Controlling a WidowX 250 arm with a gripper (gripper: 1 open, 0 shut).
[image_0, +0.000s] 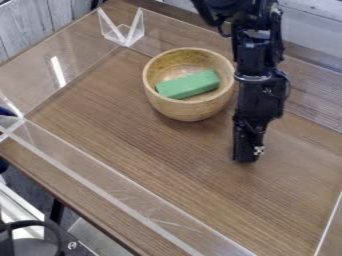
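Observation:
The black robot arm reaches down from the top, and its gripper (249, 150) is low over the wooden table, right of and a little in front of a wooden bowl (173, 101). A green block (190, 85) lies inside the bowl. The fingertips look close together, with nothing visible between them; whether they touch the table is hard to tell.
A clear plastic piece (122, 28) stands at the back left. The table (134, 190) is bare in front and to the left. Black cables or hardware lie at the lower left, beyond the table's edge.

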